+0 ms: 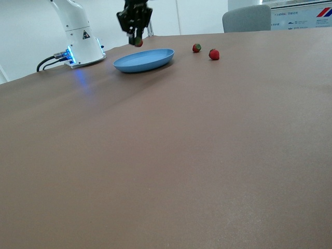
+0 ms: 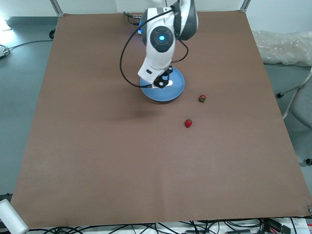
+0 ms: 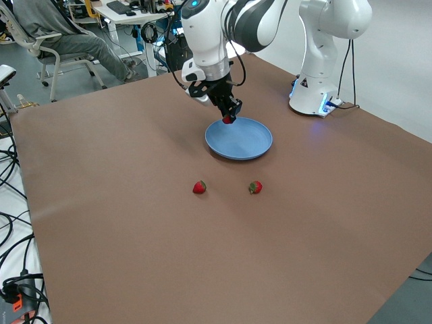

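Note:
My gripper (image 1: pixel 136 37) hangs over the blue plate (image 1: pixel 143 60), shut on a red strawberry (image 3: pixel 227 119) that shows below its black fingers in the top and right views; in the left view the wrist hides it. The plate (image 2: pixel 170 90) lies flat with nothing visible on it (image 3: pixel 238 143). Two more strawberries lie on the brown table, one (image 2: pixel 188 123) nearer the left camera (image 1: pixel 214 55), the other (image 2: pixel 202 98) a little farther back (image 1: pixel 196 48).
The brown tabletop (image 2: pixel 146 165) is otherwise clear. The arm's white base (image 3: pixel 312 94) with cables stands at the back edge. Cables and equipment run along the edges outside the table, and chairs stand beside it.

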